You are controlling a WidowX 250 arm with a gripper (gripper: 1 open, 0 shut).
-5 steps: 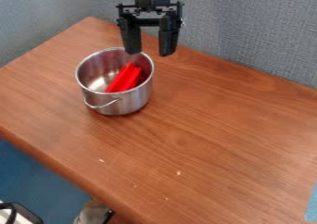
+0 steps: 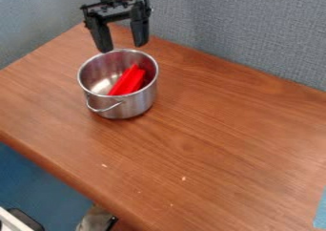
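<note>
A steel pot (image 2: 99, 92) with a wire handle stands on the wooden table toward the left, holding a red object (image 2: 129, 80) that lies slanted inside it. My black gripper (image 2: 120, 34) hangs open above the back rim of the pot, its two fingers apart and nothing visible between them.
The wooden table (image 2: 223, 149) is bare to the right and front of the pot. A grey padded wall (image 2: 242, 25) runs along the back. At the lower left, past the table edge, is blue floor with some hardware.
My gripper has moved left, from behind the pot's right side to over the middle of its back rim. The pot and red object look unchanged.
</note>
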